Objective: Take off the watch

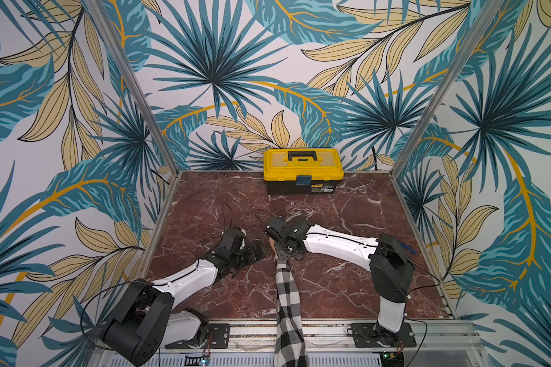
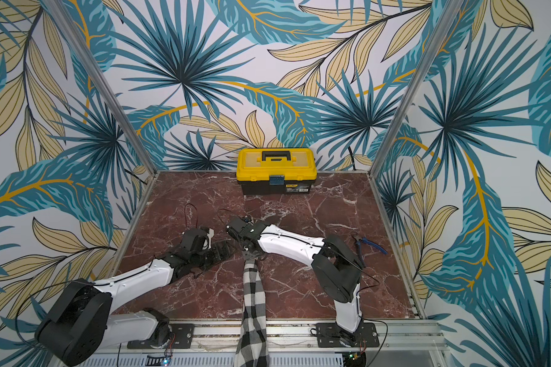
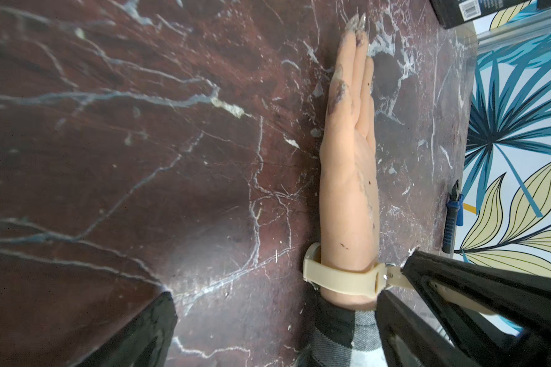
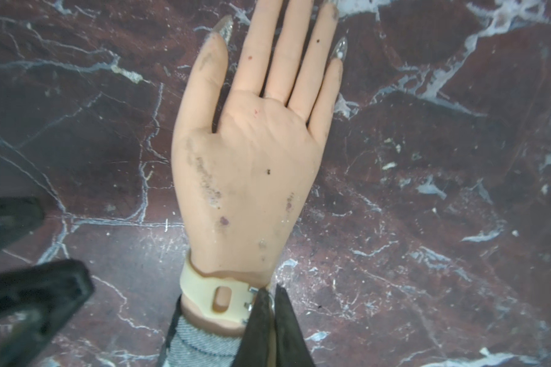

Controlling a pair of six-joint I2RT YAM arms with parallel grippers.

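A mannequin hand lies palm up, its forearm in a checked sleeve. A cream watch strap with a metal buckle circles the wrist. My right gripper is shut at the buckle end of the strap; whether strap is between its fingertips is unclear. My left gripper stands open beside the wrist on the left, nothing between its fingers.
A yellow-lidded toolbox stands at the back of the marble table. Blue-handled pliers lie at the right side. The table's left back area is clear apart from cables.
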